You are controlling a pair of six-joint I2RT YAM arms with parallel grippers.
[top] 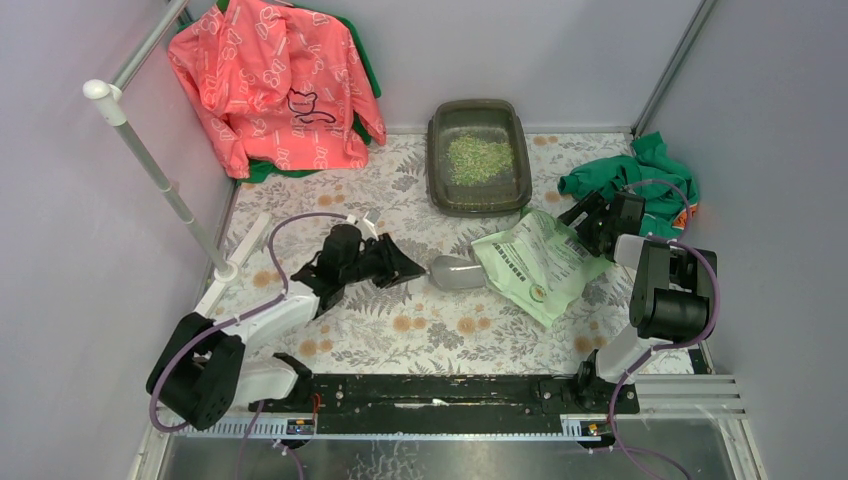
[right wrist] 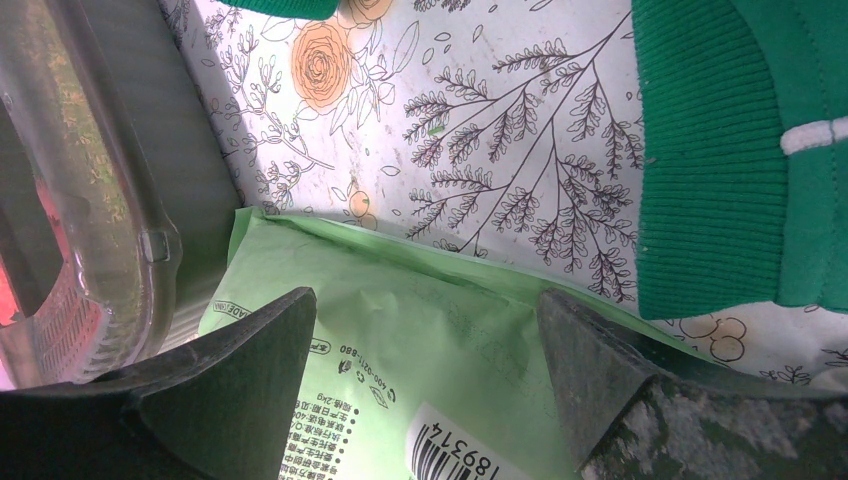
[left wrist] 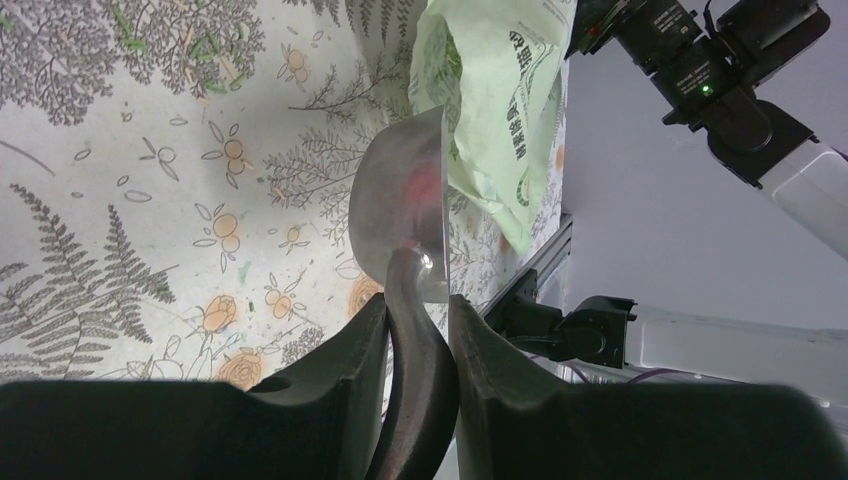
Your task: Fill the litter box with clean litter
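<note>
My left gripper (top: 420, 272) is shut on the handle of a metal scoop (top: 458, 273). In the left wrist view the scoop's handle (left wrist: 410, 340) runs between the fingers, and its blade reaches toward the open mouth of the green litter bag (left wrist: 500, 110). That bag (top: 540, 262) lies flat on the table, mouth to the left. Over its right end my right gripper stands open, the bag's edge lying between and below its fingers. Behind the bag sits the dark litter box (top: 437, 160), with a patch of green litter (top: 478, 160) on its floor.
A crumpled green garment (top: 640, 180) lies at the back right, close to my right gripper. A pink garment (top: 275, 90) hangs at the back left beside a white rack pole (top: 165, 185). The left and front middle of the patterned table (top: 400, 340) are clear.
</note>
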